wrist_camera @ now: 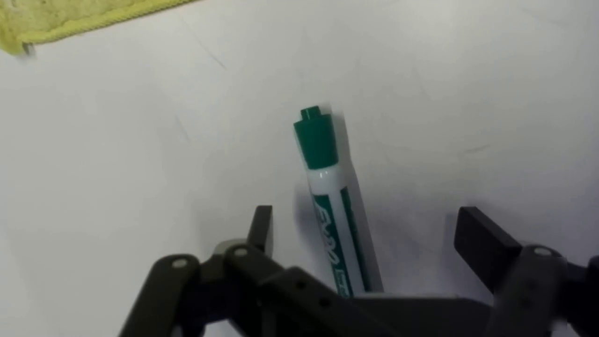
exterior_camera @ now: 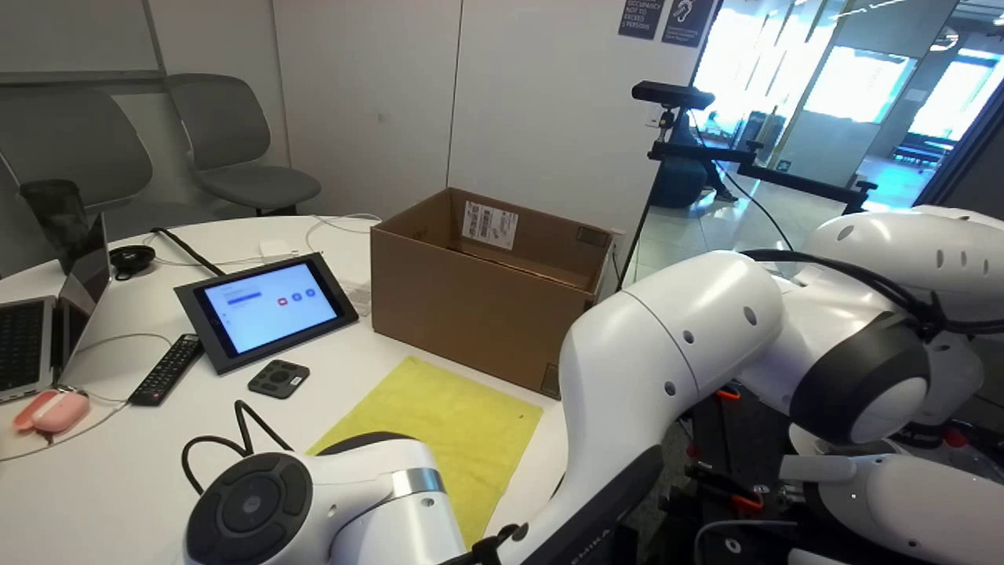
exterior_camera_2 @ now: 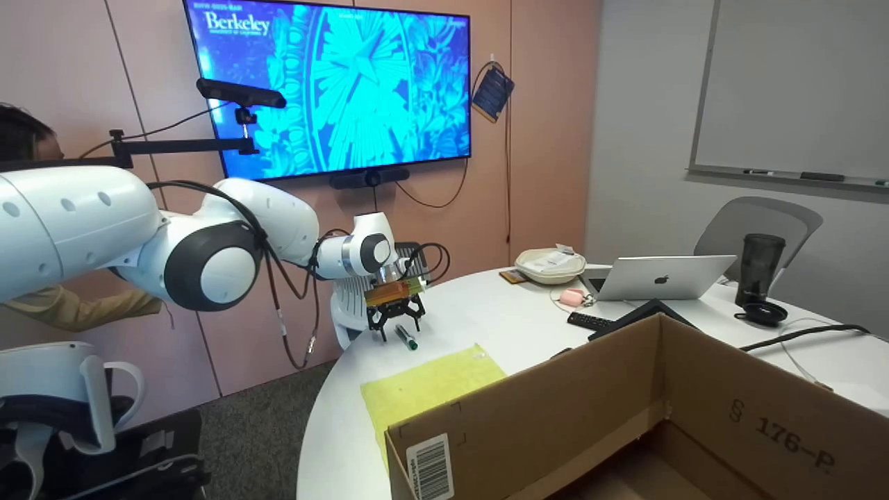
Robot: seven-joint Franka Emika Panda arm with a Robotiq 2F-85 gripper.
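Note:
A white marker with a green cap (wrist_camera: 317, 140) lies on the white table, its capped end pointing away from the gripper in the wrist view. My gripper is open around the line of the marker, one finger on each side and clear of it; the marker's rear end is hidden behind the gripper's body. In exterior view 2 the gripper (exterior_camera_2: 401, 329) hangs low over the table's edge, with the marker (exterior_camera_2: 406, 337) just below it. Exterior view 1 hides both the fingers and the marker.
A yellow cloth (exterior_camera_2: 433, 379) lies flat near the marker. Beyond it stands an open cardboard box (exterior_camera: 471, 301). A tablet (exterior_camera: 273, 306), a remote (exterior_camera: 166, 369), a pink case (exterior_camera: 53, 411) and a laptop (exterior_camera_2: 662, 278) occupy the table's other side.

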